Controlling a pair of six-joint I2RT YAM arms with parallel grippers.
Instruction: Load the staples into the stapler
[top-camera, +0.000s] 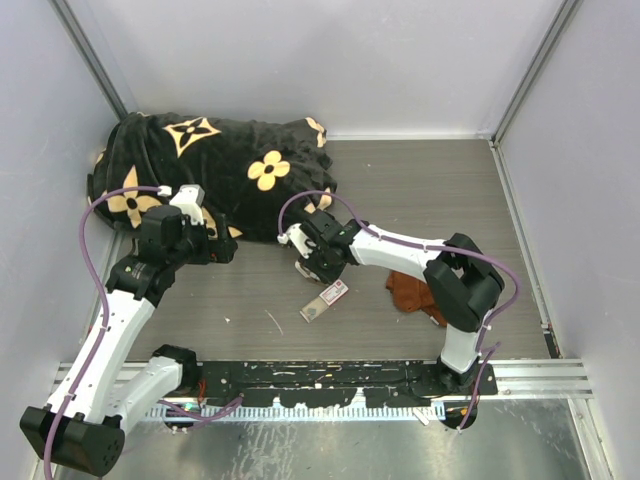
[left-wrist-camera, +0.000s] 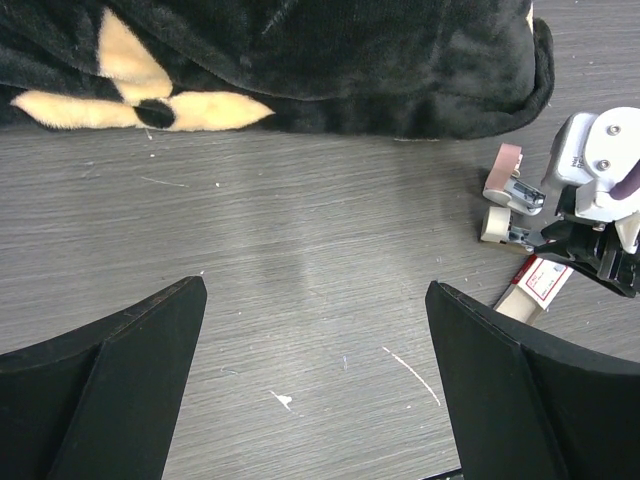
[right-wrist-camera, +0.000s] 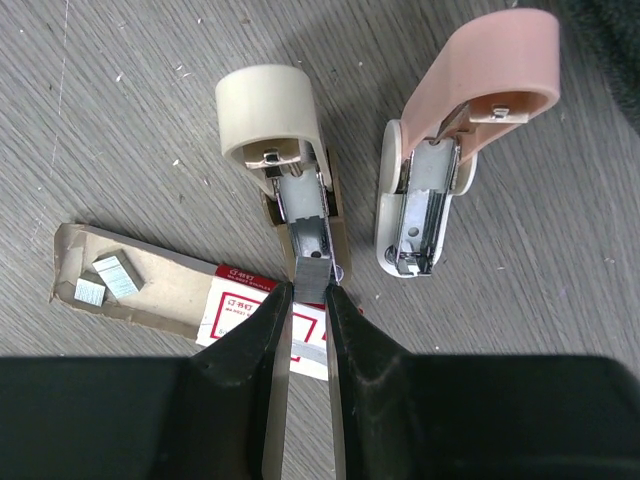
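Observation:
In the right wrist view a cream stapler (right-wrist-camera: 270, 125) and a pink stapler (right-wrist-camera: 480, 75) stand side by side, both flipped open with their metal channels showing. My right gripper is shut on a small grey staple strip (right-wrist-camera: 312, 272), which hangs over the front end of the cream stapler's channel (right-wrist-camera: 303, 205). Whether strip and channel touch, I cannot tell. Below lies the red-and-white staple box (right-wrist-camera: 235, 305), its tray (right-wrist-camera: 165, 275) slid out with staple blocks (right-wrist-camera: 118, 273) in it. Away to the left, my left gripper is open and empty above bare table.
A dark fleece blanket (top-camera: 225, 165) with yellow flowers fills the back left, its edge close to the staplers. Brown cloth (top-camera: 410, 292) lies under the right arm. Bare grey table (top-camera: 230, 310) spreads between the left arm and the box.

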